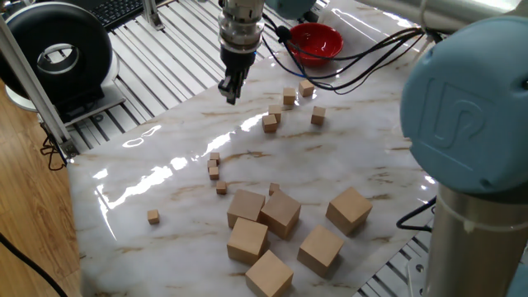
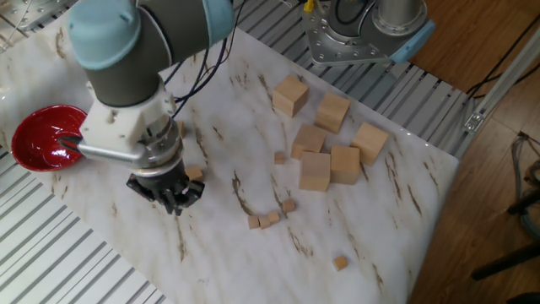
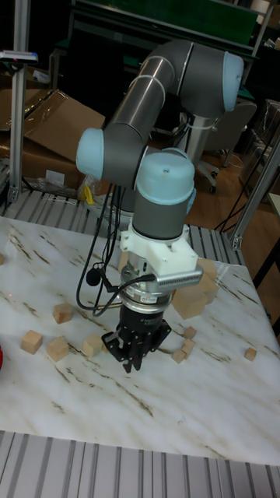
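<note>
My gripper (image 1: 232, 92) hangs above the marble-patterned table, with empty tabletop below its tips in the overhead views. Its black fingers (image 3: 135, 357) come close together at the tips, and whether they are open or shut is unclear; no cube shows between them. Small wooden cubes lie near it, among them one cube (image 1: 270, 124) touching another, a cube (image 1: 289, 96) and a cube (image 1: 318, 115). In exterior view 2 the gripper (image 2: 175, 207) partly covers a small cube (image 2: 195, 172). A red bowl (image 1: 315, 44) stands behind the gripper, at the table's far side.
Several large wooden cubes (image 1: 281, 214) are grouped near the robot base. A short row of small cubes (image 2: 264, 222) and a lone small cube (image 2: 340, 263) lie farther along. Black cables (image 1: 371, 58) loop beside the arm. Bare tabletop (image 1: 165, 148) spreads to the left.
</note>
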